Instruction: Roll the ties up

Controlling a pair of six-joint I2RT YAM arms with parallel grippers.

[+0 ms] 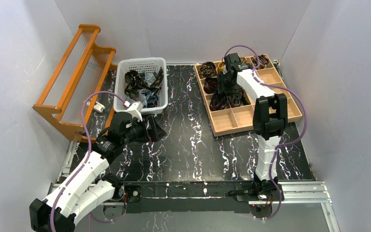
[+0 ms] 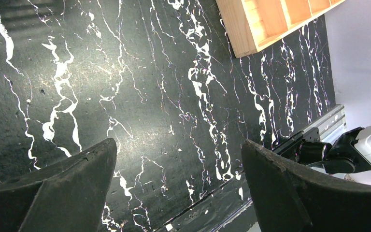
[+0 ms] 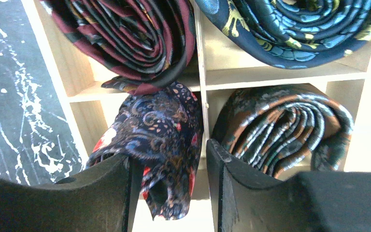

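Note:
In the right wrist view, a dark floral tie with red patches [image 3: 162, 121] sits loosely rolled in one compartment of the wooden box, a trailing part hanging toward me. Over that compartment is my right gripper, its fingers parted, one on each side of the tie; whether they touch it is unclear. Around it lie a maroon roll [image 3: 140, 38], a blue patterned roll [image 3: 299, 29] and a brown-green roll [image 3: 285, 125]. My left gripper [image 1: 154, 130] hangs over the bare tabletop, open and empty.
The divided wooden box [image 1: 226, 131] has vacant compartments along its near and right sides. A white basket [image 1: 120, 79] with dark ties and plastic bags stands at the back left, beside a wooden rack [image 1: 67, 82]. The middle of the marble table [image 1: 188, 154] is clear.

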